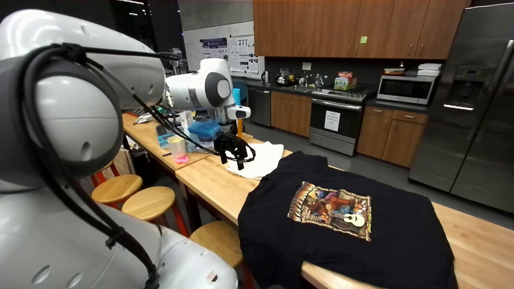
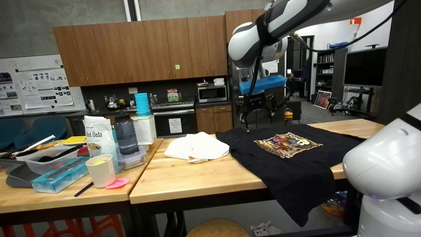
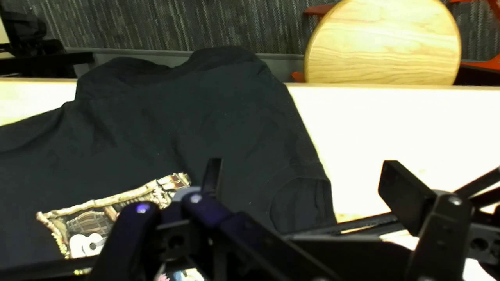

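Observation:
A black T-shirt (image 1: 270,207) with a colourful printed picture lies spread over the wooden table, and part of it hangs down over the edge in exterior view 2. My gripper (image 2: 258,118) is raised above the table, apart from the shirt, its fingers open and empty. In the wrist view the gripper has its two fingers wide apart, with the shirt (image 3: 197,121) and its neck opening below. The lower part of the print is hidden behind the gripper there.
A folded white cloth (image 2: 197,146) lies on the table beside the shirt. On the adjoining table stand a white cup (image 2: 101,173), an oats bag (image 2: 96,136) and a dark bottle (image 2: 126,136). Stools (image 1: 219,241) stand along the table's side. Bare tabletop (image 2: 205,173) shows in front of the cloth.

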